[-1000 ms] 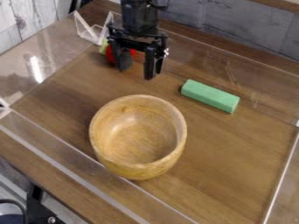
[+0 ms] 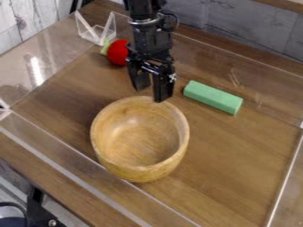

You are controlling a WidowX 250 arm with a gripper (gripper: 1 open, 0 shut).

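Observation:
My black gripper (image 2: 151, 82) hangs over the table at top centre, just behind a large wooden bowl (image 2: 140, 160), its fingers pointing down; whether they are open or shut is hard to tell. A red round object (image 2: 116, 53) lies just left of the arm, partly hidden by it. A green block (image 2: 213, 97) lies to the right of the gripper, apart from it. The bowl looks empty.
A clear plastic stand (image 2: 97, 27) stands at the back left, with something yellow-green beside the red object. The wooden table (image 2: 231, 164) is clear at the front right and at the left of the bowl.
My gripper has moved right and down from beside the red object to just behind the bowl. The bowl and green block have not moved.

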